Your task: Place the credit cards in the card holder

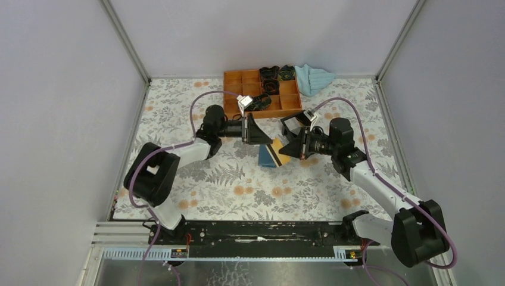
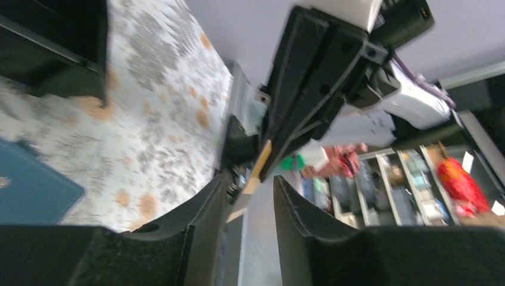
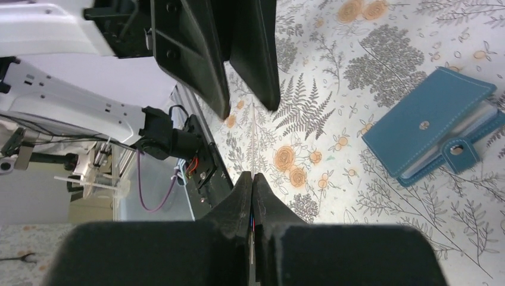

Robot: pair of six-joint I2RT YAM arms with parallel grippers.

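A yellow credit card (image 1: 278,152) with a dark stripe is pinched in my right gripper, above the table. Edge-on, the card shows as a thin pale line in the right wrist view. My left gripper is open, its fingertips parted just to the left of the card and clear of it. Below lies the blue card holder (image 3: 429,125), flap slightly raised, with clear sleeves and a snap tab showing; in the top view the card partly covers it.
A black box-like stand (image 1: 293,124) stands behind my right gripper. An orange wooden organizer (image 1: 233,78) holding dark coiled items sits at the back, beside a light blue cloth (image 1: 314,79). The front of the patterned table (image 1: 238,199) is bare.
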